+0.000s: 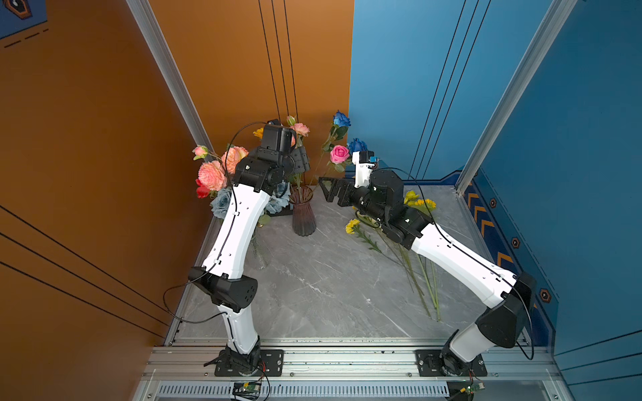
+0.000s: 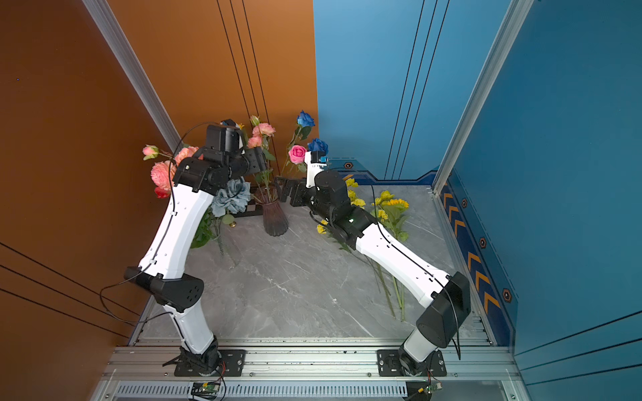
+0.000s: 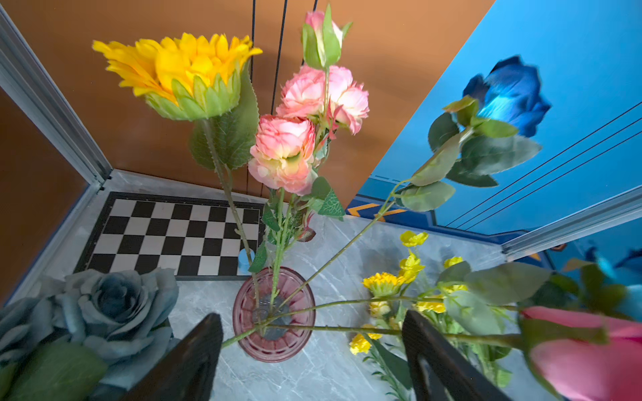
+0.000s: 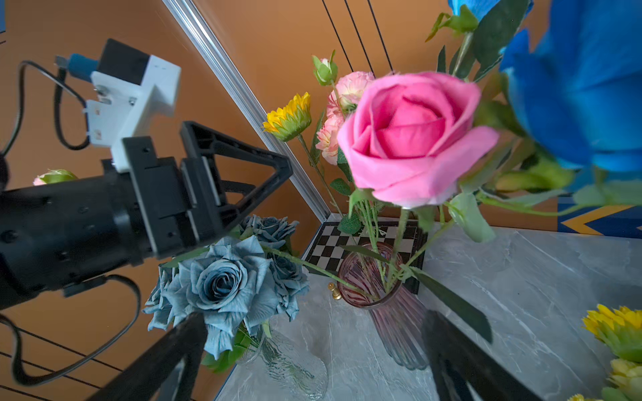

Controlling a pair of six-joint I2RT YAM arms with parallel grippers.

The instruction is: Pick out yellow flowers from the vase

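Note:
A large yellow flower [image 3: 190,73] rises from the mauve glass vase [image 1: 304,217], its stem slanting left. Pink blooms [image 3: 287,150], a blue rose [image 3: 508,97] and a hot-pink rose [image 4: 414,137] share this vase. My left gripper [image 1: 302,160] is above the vase; its fingers [image 3: 190,364] are apart with nothing gripped, and the yellow bloom stands ahead of them. Just right of the vase rim, my right gripper [image 1: 325,189] is open; its fingers [image 4: 454,361] hold nothing. From the top views the left arm hides most of the yellow bloom.
Cut yellow flowers [image 2: 394,204] lie on the right side of the table, partly under the right arm. At left, grey-blue roses [image 4: 224,280] fill a clear vase [image 4: 294,364]. A checkered board [image 3: 174,234] lies behind the mauve vase. The front table is clear.

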